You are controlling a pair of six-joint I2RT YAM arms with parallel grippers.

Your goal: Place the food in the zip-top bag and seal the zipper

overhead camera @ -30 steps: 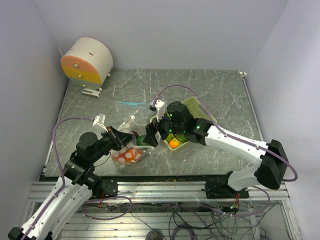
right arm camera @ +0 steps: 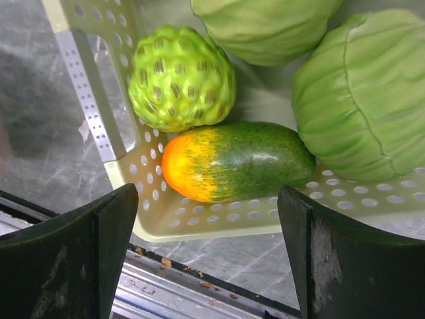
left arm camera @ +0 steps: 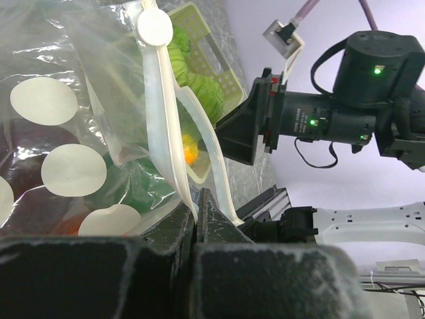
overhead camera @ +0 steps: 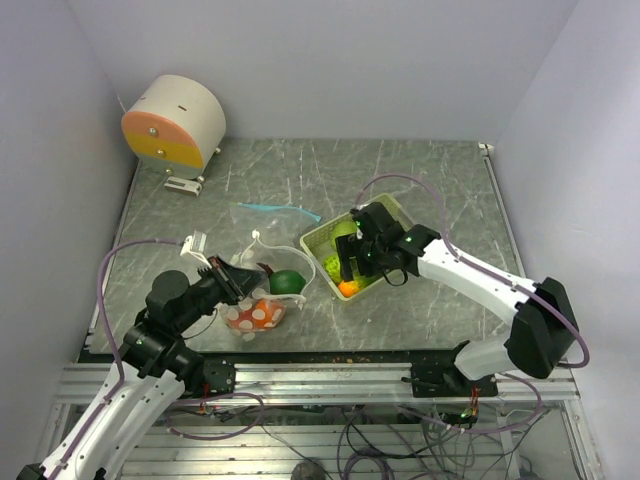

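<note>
My left gripper is shut on the zipper edge of a clear, white-dotted zip top bag [overhead camera: 253,314]. The bag's mouth gapes, and a dark green item [overhead camera: 286,282] shows inside with something orange-red. Over the pale basket [overhead camera: 314,238] hovers my right gripper, part open with nothing between its fingers. Beyond those fingers an orange-and-green papaya [right arm camera: 239,161] lies along the basket's near wall. A bumpy green fruit [right arm camera: 180,78] and two pale green cabbages [right arm camera: 362,100] share the basket with it.
Another clear bag with a blue zipper [overhead camera: 275,208] lies flat behind the dotted bag. At the back left stands a rounded cream box [overhead camera: 175,120] with coloured drawers. The counter [overhead camera: 440,170] is bare at the back right.
My right gripper has moved right, from beside the bag's mouth to over the basket. The bag's mouth looks wider than a second ago. My left arm has stayed nearly still.
</note>
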